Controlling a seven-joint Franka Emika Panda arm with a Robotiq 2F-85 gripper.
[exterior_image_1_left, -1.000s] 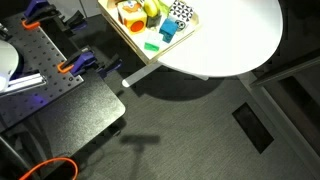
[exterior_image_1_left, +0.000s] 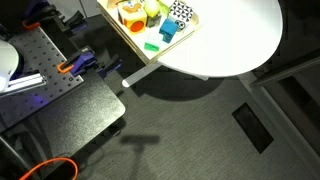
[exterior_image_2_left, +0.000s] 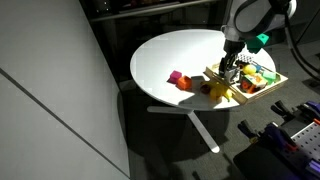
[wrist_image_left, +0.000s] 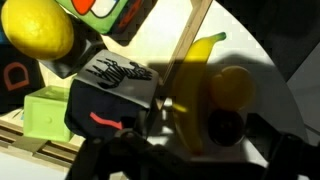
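Observation:
In the wrist view my gripper is open, its dark fingers spread along the lower edge. A yellow banana (wrist_image_left: 190, 95) lies just outside the wooden tray, reaching down into the space ahead of the fingers. Beside it are an orange-yellow round fruit (wrist_image_left: 232, 88) and a dark round fruit (wrist_image_left: 225, 127). Inside the tray, near the left finger, sits a white-and-black block (wrist_image_left: 120, 78) with dark scribbles. Exterior view 2 has the gripper (exterior_image_2_left: 231, 74) low over the tray's near-left side, close to the yellow fruit (exterior_image_2_left: 220, 92); exact contact is unclear. Exterior view 1 leaves the gripper out.
The wooden tray (exterior_image_1_left: 122, 35) holds several toys, including a lemon (wrist_image_left: 38, 27), a light green block (wrist_image_left: 45, 113) and a blue block (exterior_image_1_left: 168, 30). A pink cube (exterior_image_2_left: 176, 76) stands farther left on the white round table (exterior_image_2_left: 150, 60), where much surface is bare.

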